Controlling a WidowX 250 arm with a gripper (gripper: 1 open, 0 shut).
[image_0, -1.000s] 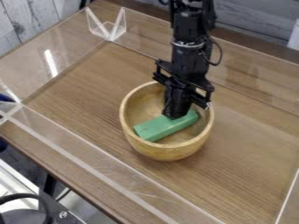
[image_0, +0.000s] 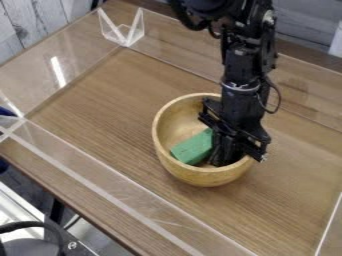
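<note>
A wooden bowl (image_0: 187, 172) sits on the wooden table with a green block (image_0: 193, 147) inside it. My black gripper (image_0: 230, 150) is down in the bowl over the right part of the block, which it partly hides. Whether its fingers are open or shut, or touch the block, cannot be made out.
The wooden table (image_0: 94, 130) is mostly clear around the bowl. A clear plastic V-shaped piece (image_0: 120, 30) stands at the back left. Cables and dark items lie beyond the left edge and at the bottom left corner.
The arm has come forward and lower into the bowl, now covering more of the green block.
</note>
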